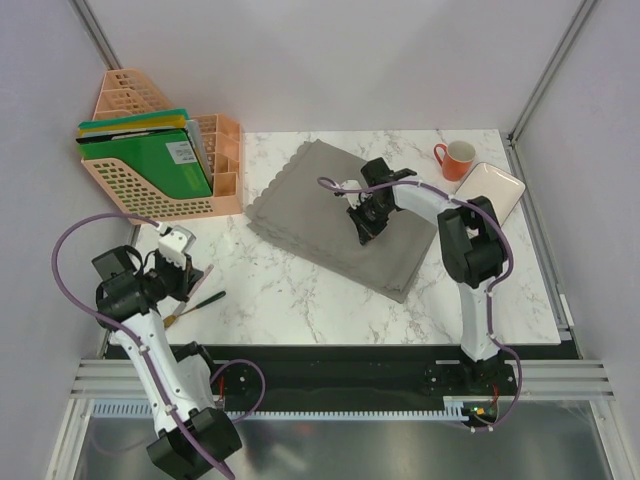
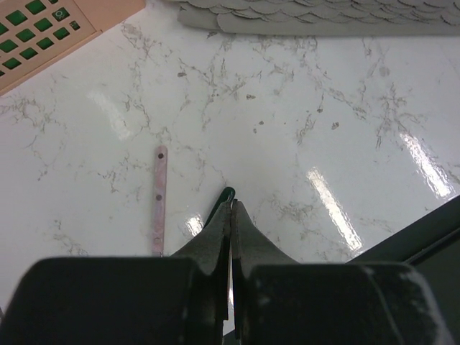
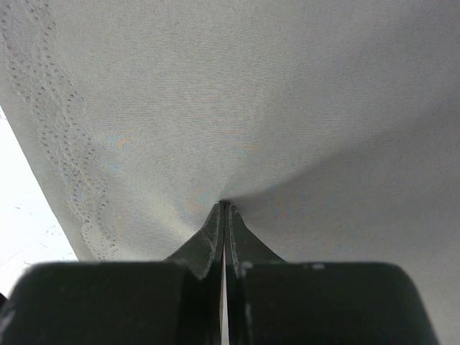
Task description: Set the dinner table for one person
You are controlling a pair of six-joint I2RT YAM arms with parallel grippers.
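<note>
A grey cloth mat with a scalloped edge [image 1: 320,215] lies slantwise across the middle of the table. My right gripper [image 1: 363,241] is shut with its tips down on the mat; in the right wrist view, a shallow fold in the mat [image 3: 323,129] runs from the fingertips, and no pinched cloth can be made out. Over the table's left side, my left gripper is shut, nothing visible between its fingers. Below it lie a dark-green-handled utensil [image 1: 209,299] and a thin pink stick [image 2: 159,201]. An orange mug [image 1: 457,160] and a pale rectangular tray [image 1: 492,190] occupy the back right.
At the back left stands a peach plastic rack [image 1: 228,160] holding green and yellow folders [image 1: 145,165]. Bare marble tabletop [image 1: 300,310] stretches along the front, and more shows on the right beneath the right arm.
</note>
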